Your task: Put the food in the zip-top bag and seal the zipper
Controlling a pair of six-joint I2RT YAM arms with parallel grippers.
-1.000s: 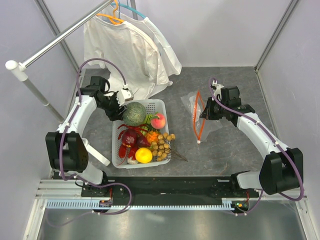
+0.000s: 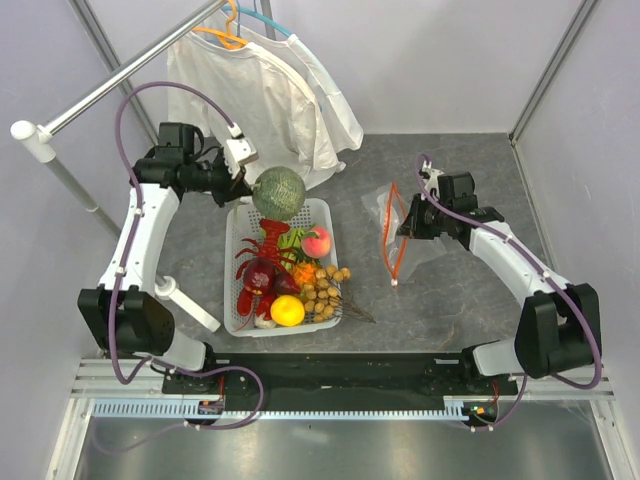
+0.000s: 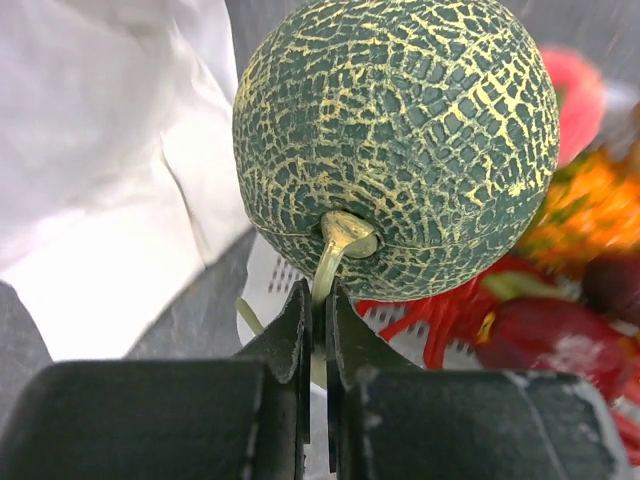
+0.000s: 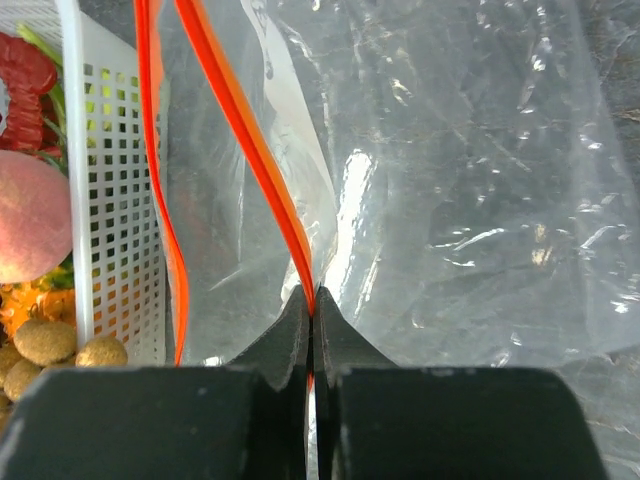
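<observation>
The green netted melon [image 2: 279, 190] [image 3: 395, 140] is raised above the back of the white food basket [image 2: 231, 300], with my left gripper [image 2: 240, 188] shut on its stem [image 3: 342, 236]. The clear zip top bag [image 2: 420, 262] [image 4: 450, 180] lies on the grey table right of the basket, its orange zipper strips [image 4: 244, 124] running along its left part. My right gripper [image 2: 408, 228] is shut at the bag's orange zipper edge.
The basket holds a peach [image 2: 315, 243], a yellow fruit [image 2: 287, 311], a red lobster, dark red items and several brown round pieces on stems. White shirts [image 2: 230, 110] hang on a rack at back left. Bare table surrounds the bag.
My left gripper has lifted the melon up from among the food in the basket, moving toward the back and slightly right. The right arm and bag look unchanged.
</observation>
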